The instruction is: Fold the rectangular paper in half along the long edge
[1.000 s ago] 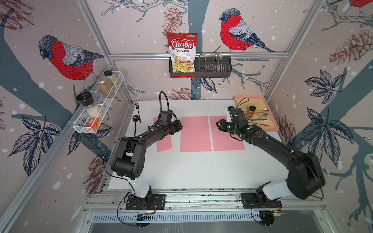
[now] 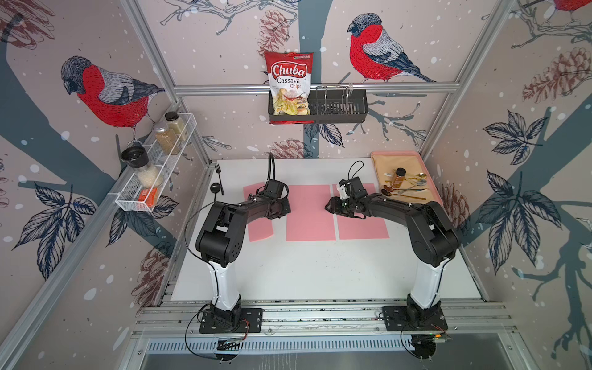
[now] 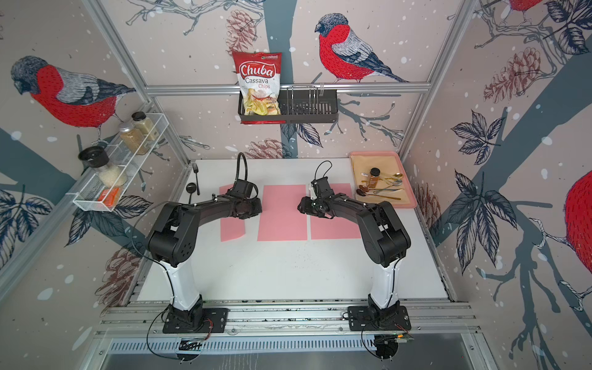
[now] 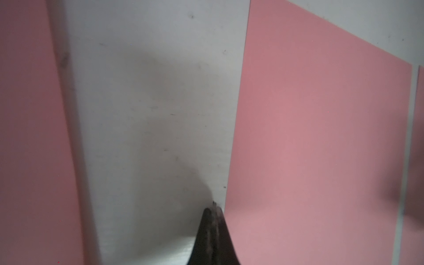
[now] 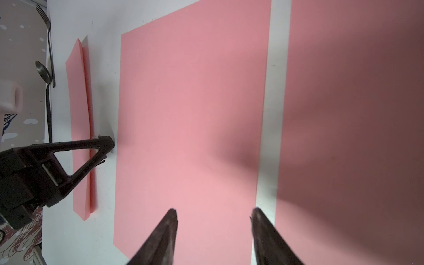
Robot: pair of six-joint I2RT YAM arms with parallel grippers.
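Observation:
Flat on the white table lies a pink rectangular sheet in the middle. To its right is a second flat pink sheet, a narrow white gap between them. At left sits a narrower, folded pink paper, its layers slightly raised in the right wrist view. My left gripper is shut with nothing showing between its fingers, just beside the middle sheet's left edge. Over the right edge of the middle sheet, my right gripper stands part open, fingers apart and nothing between them.
A pink tray with a jar and utensils stands at the back right. A black spoon and fork lie at the back left. The front of the table is clear.
My right gripper has moved left, from over the right sheet to the edge of the middle one. My left gripper has shifted slightly towards the front, and its arm has swung inward.

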